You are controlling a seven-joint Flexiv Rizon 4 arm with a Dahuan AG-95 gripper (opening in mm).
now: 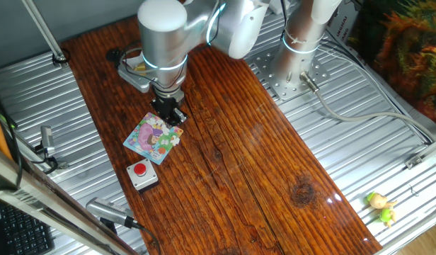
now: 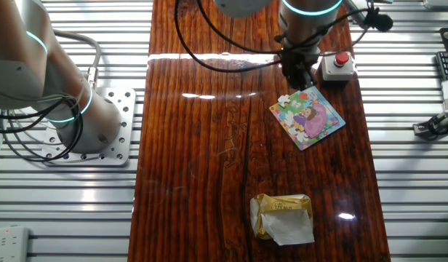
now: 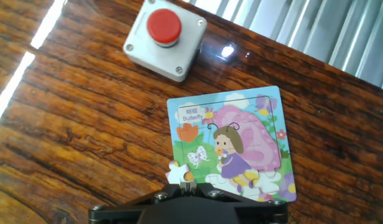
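A square puzzle (image 3: 232, 146) with a girl and a butterfly lies flat on the wooden table, its picture largely filled in. At one corner a white and orange puzzle piece (image 3: 178, 173) sits askew and juts past the puzzle's edge; exterior view 2 also shows this piece (image 2: 284, 100). My gripper points down close to that corner, its fingertips together and nothing clearly between them. From exterior view 1, the gripper (image 1: 177, 119) is just beyond the puzzle's far edge. How high the fingertips are above the table is hard to judge.
Beside the puzzle stands a box with a red button (image 3: 164, 27), near the table's edge. A gold and white tissue pack (image 2: 282, 218) lies on the puzzle's other side. Wide bare wood (image 1: 232, 163) stretches across the table's middle.
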